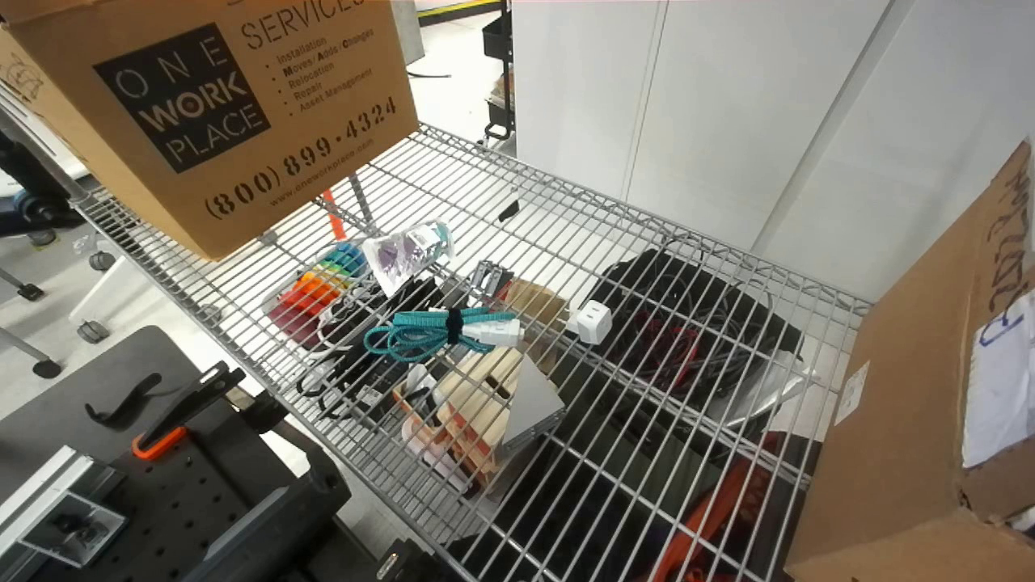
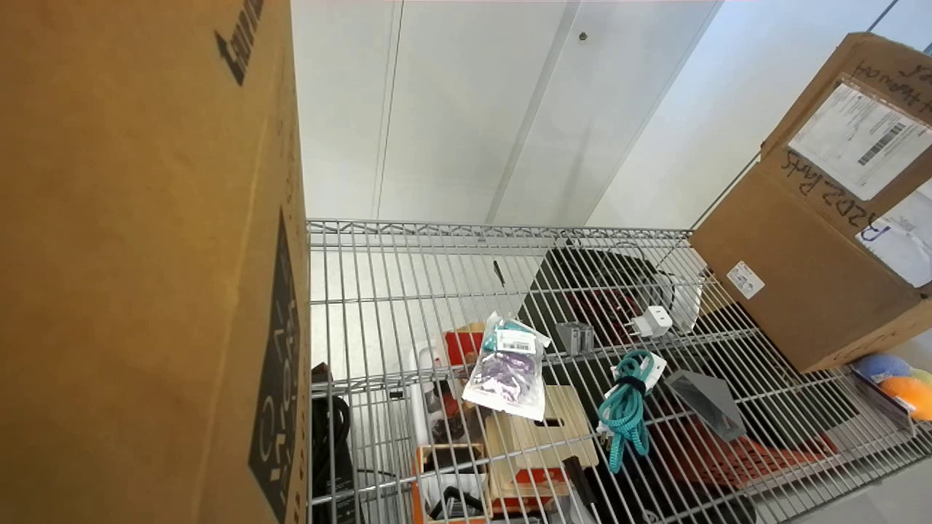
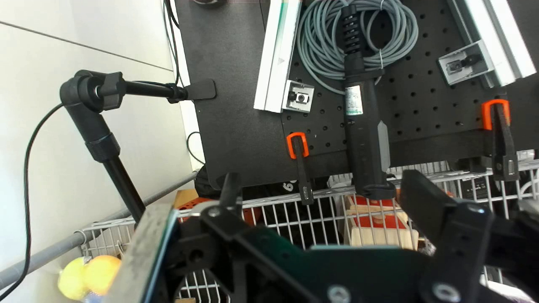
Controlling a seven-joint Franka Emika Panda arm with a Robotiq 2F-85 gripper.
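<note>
In the wrist view my gripper is open, its two dark fingers wide apart and nothing held between them. Beyond them appear the shelf's front edge and a black perforated table. Neither exterior view shows the gripper clearly. On the wire shelf lie a bundled teal cable with a white end, a white plug adapter and a clear bag with purple and teal contents. A small grey metal block and a grey angular piece rest there too.
Large cardboard boxes stand at the shelf's left and right. Bins and wooden pieces show through the wires from below. A black tool, coiled grey cable and orange-tipped clamps occupy the table. The shelf's back left is mostly bare.
</note>
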